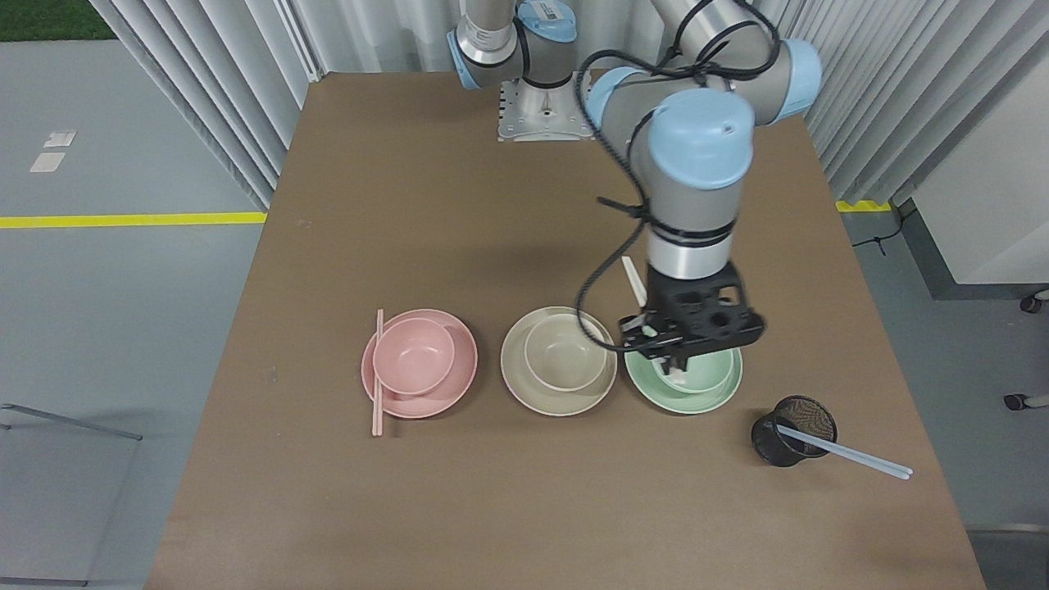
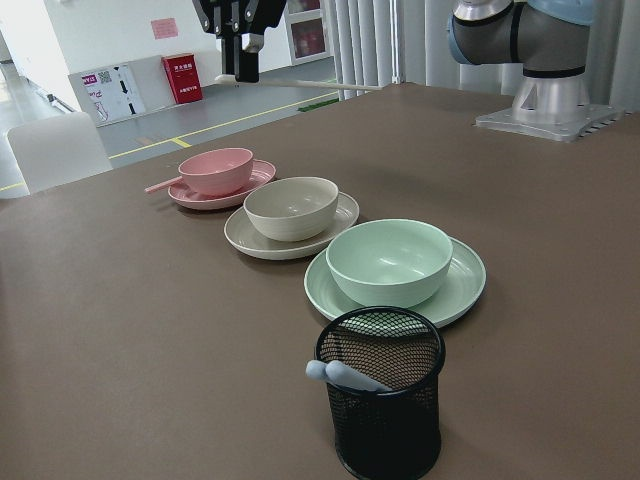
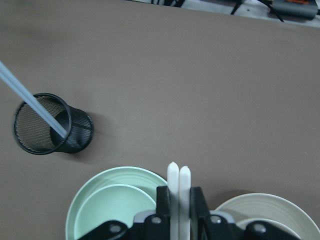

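My gripper is shut on white chopsticks [image 3: 184,185], held level above the settings; in the left view it [image 2: 240,50] hangs high. From the front it is over the green bowl [image 2: 390,260] and its plate [image 2: 465,290]. The cream bowl [image 1: 565,349] on its plate stands in the middle. The pink bowl [image 1: 413,356] sits on a pink plate at the left, with pink chopsticks [image 1: 378,413] lying along it. A black mesh cup [image 2: 385,430] stands at the right, holding pale blue chopsticks [image 1: 856,457].
The brown table [image 1: 442,511] is clear in front of and behind the settings. The base of an arm [image 2: 540,120] stands at the back edge.
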